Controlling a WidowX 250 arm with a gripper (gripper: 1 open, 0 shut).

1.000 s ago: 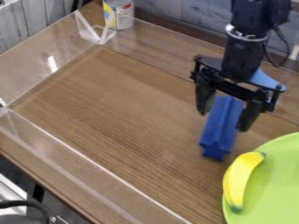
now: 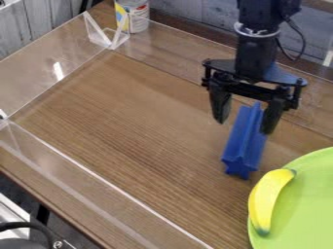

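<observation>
My black gripper hangs open at the upper right, its fingers on either side of the top of a blue block that lies on the wooden table. Whether it touches the block cannot be told. A yellow banana rests on a green plate at the lower right, below the block.
A can stands at the back left corner beside clear plastic guards along the table edge. The middle and left of the wooden table are otherwise clear. A black cable lies outside the lower left edge.
My gripper has shifted a little up and to the left. The blue block, banana and plate look unmoved.
</observation>
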